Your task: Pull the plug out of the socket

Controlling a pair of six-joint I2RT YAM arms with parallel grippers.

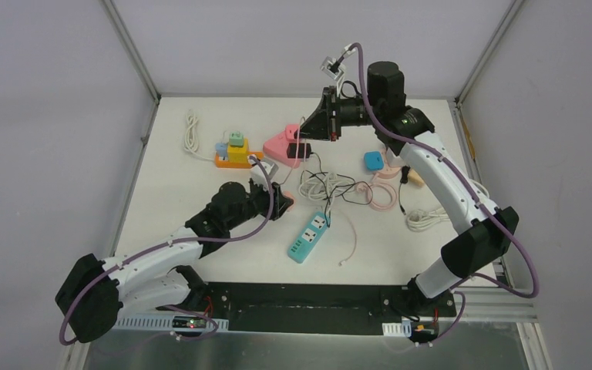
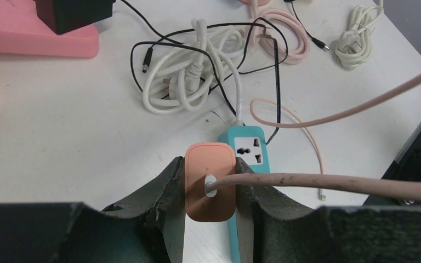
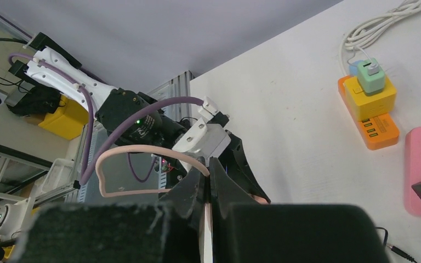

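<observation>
In the left wrist view a salmon-pink plug block (image 2: 200,161) is clamped between the fingers of my left gripper, which is shut on it. A pink cable (image 2: 307,178) comes out of its near face at a white collar. From above, my left gripper (image 1: 283,202) shows over the table, the plug's tip at its end. Higher up, my right gripper (image 1: 302,134) is shut; in the right wrist view the pink cable (image 3: 148,148) runs to its fingertips and hangs below them. Beyond the plug lies a teal power strip (image 1: 308,237), partly hidden in the left wrist view.
An orange strip (image 1: 256,159) holds a yellow block (image 1: 237,153). Near it are a pink socket (image 1: 277,145) and a black adapter (image 1: 300,150). Coiled white cable (image 1: 324,185) and black leads lie mid-table. The front left of the table is bare.
</observation>
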